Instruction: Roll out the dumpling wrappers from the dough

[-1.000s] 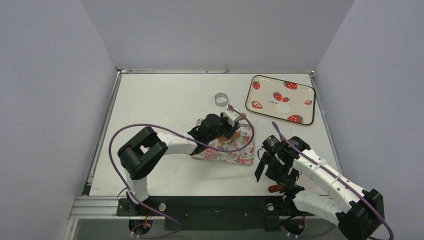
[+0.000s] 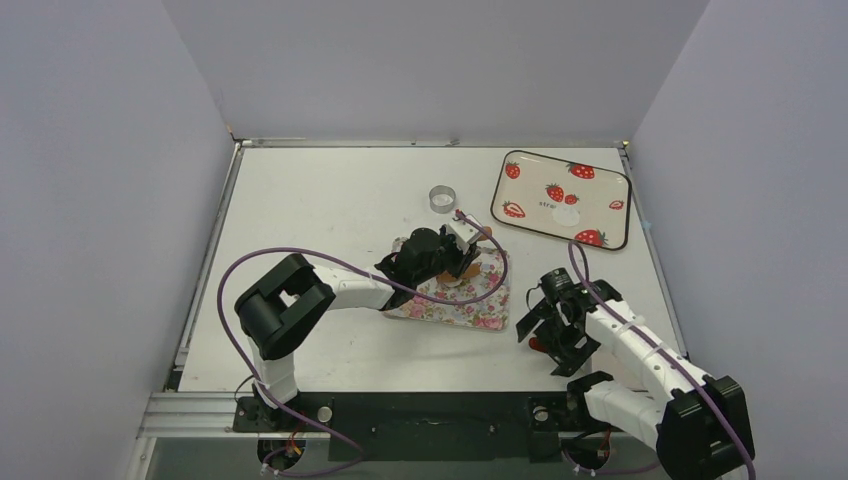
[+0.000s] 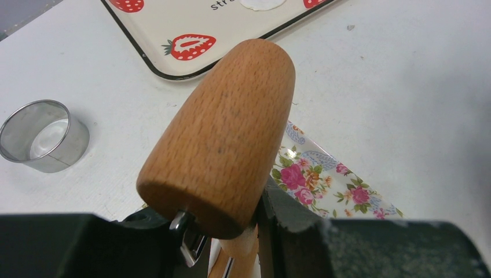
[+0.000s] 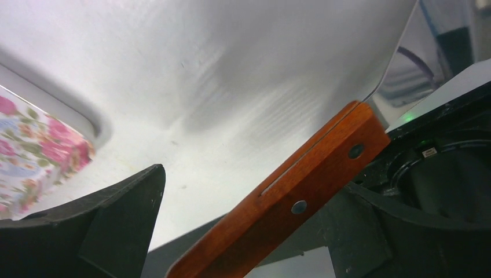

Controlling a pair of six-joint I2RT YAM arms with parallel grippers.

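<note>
In the left wrist view a wooden rolling pin (image 3: 223,121) rises between the fingers of my left gripper, which appears closed around it, above the floral board (image 3: 312,179). In the top view that gripper is over the board, hiding much of it and whatever lies beneath. My right gripper stands open at the near right, around the wooden handle (image 4: 301,185) of a flat metal blade, with the handle lying slantwise between its fingers; whether it touches them is unclear. A pale dough round (image 2: 565,216) lies on the strawberry tray (image 2: 530,172).
A metal ring cutter (image 2: 442,198) stands behind the board, left of the tray. The white table (image 2: 300,190) is clear at the back left. The front edge of the table is close below the bladed tool. Grey walls border both sides.
The right arm has moved toward the back and slightly inward, its gripper shifting over the wooden handle. The left arm shows no visible movement.
</note>
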